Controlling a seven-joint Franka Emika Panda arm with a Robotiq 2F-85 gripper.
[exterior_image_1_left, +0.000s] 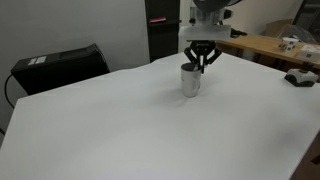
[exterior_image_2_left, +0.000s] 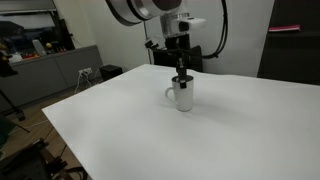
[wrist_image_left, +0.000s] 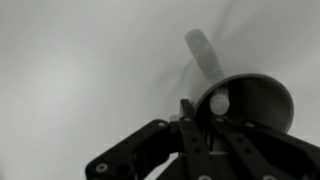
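A light grey mug is near the back middle of the white table, upright as far as I can tell. My gripper is at its rim from above, shut on the wall, with one dark finger outside and one inside the opening; the contact itself is hard to see. In exterior view 2 the mug has its handle to the left. From the wrist, the mug's handle points up and left. A small pale object shows inside the dark interior. Whether the base touches the table is unclear.
A black box-like device stands at the table's back left. A wooden surface with small items lies behind on the right. White tabletop in front and to the left is bare.
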